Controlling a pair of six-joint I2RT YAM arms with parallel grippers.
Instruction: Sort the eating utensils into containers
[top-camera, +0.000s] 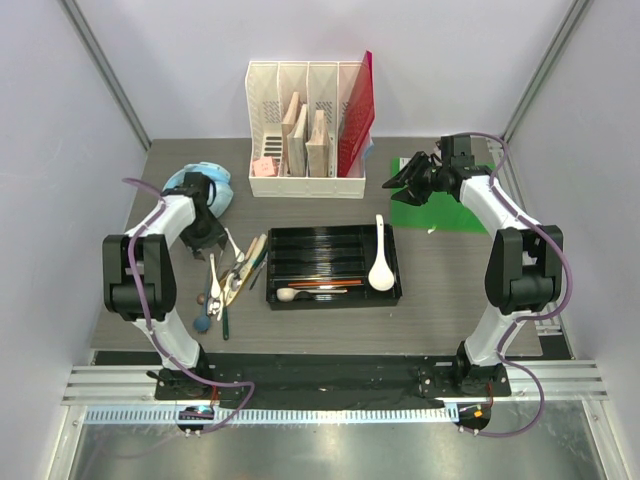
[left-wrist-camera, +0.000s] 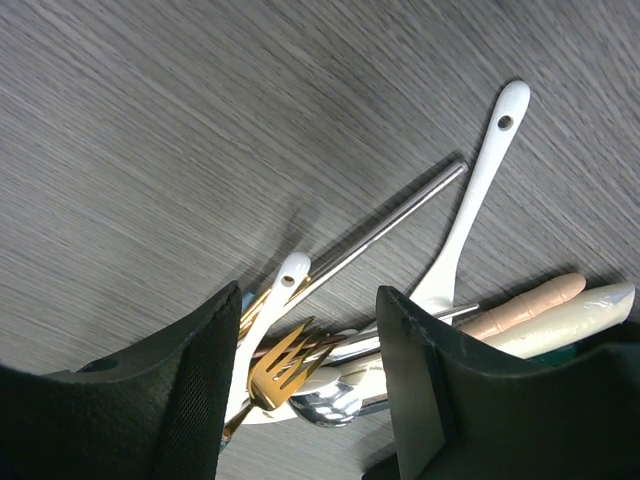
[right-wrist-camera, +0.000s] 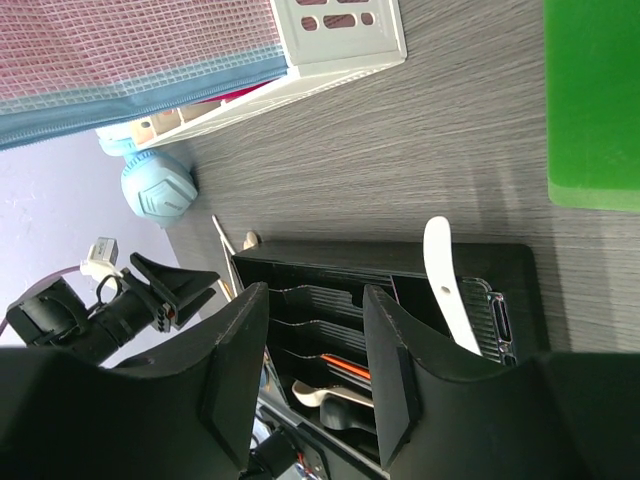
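A loose pile of utensils lies on the table left of the black divided tray (top-camera: 320, 232). In the left wrist view it holds a gold fork (left-wrist-camera: 275, 380), a metal spoon (left-wrist-camera: 330, 402), white-handled spoons (left-wrist-camera: 485, 180) and a metal rod (left-wrist-camera: 385, 225). My left gripper hovers over this pile, its fingers apart, gripping nothing. The tray holds orange chopsticks (top-camera: 330, 282), a small pale spoon (top-camera: 288, 294) and, across its right side, a big white ladle (top-camera: 381, 272). To the tray's upper right, my right gripper (top-camera: 390, 192) stands open and empty.
At the back, a white rack (top-camera: 310, 186) carries boards and a red sheet (top-camera: 355, 120). A light-blue object (top-camera: 222, 190) lies behind my left gripper. Beneath my right arm is a green board (top-camera: 450, 216). Table space right of the tray is clear.
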